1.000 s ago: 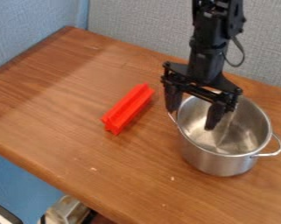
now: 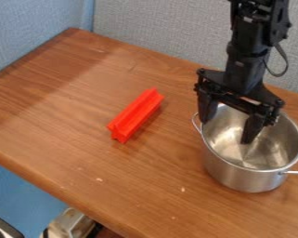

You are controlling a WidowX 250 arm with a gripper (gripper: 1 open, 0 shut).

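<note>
The black gripper [image 2: 228, 117] hangs open over the steel pot [image 2: 244, 177] at the right, one finger at the pot's near-left rim area and the other reaching down inside its opening. The pot has wire side handles. A red elongated block [image 2: 135, 115] lies on the wooden table [image 2: 77, 112], left of the pot.
The table is clear on the left and in front. Its left edge drops to a blue floor, where some metal hardware [image 2: 71, 225] shows at the bottom. Grey padded walls stand behind.
The gripper has moved rightward over the last second, and the pot has shifted right with it. The red block has not moved.
</note>
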